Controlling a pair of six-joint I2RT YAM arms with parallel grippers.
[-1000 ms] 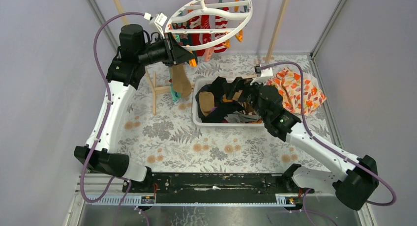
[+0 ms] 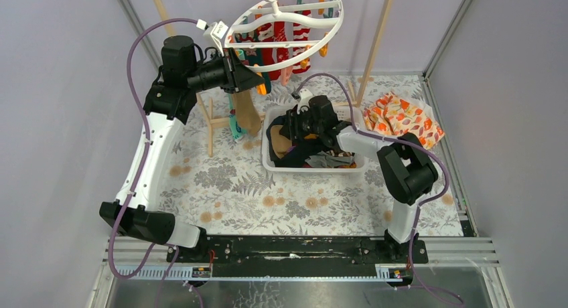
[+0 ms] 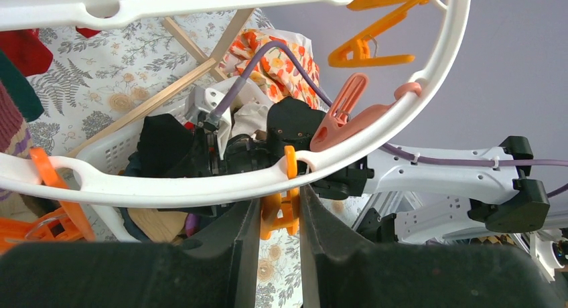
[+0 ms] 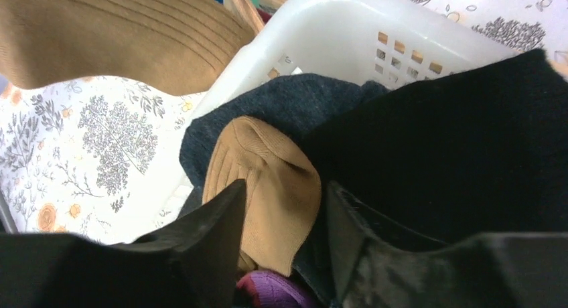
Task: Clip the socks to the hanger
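My left gripper is shut on an orange clip (image 3: 288, 162) on the white oval hanger (image 2: 295, 66); a tan sock (image 2: 245, 110) hangs below it in the top view. Several socks and clips hang from the hanger. My right gripper is low over the white basket (image 4: 335, 23), fingers apart, above a tan sock (image 4: 268, 181) that lies on dark socks (image 4: 442, 140), with a purple one (image 4: 271, 288) beside it. Whether it touches the tan sock is unclear.
A wooden stand (image 2: 375, 33) stands at the back. An orange-patterned cloth (image 2: 402, 120) lies right of the basket. The front of the floral table (image 2: 295, 211) is clear.
The right arm has moved left over the basket, its gripper now over the tan and dark socks at the basket's left part. The left arm is nearly unchanged.
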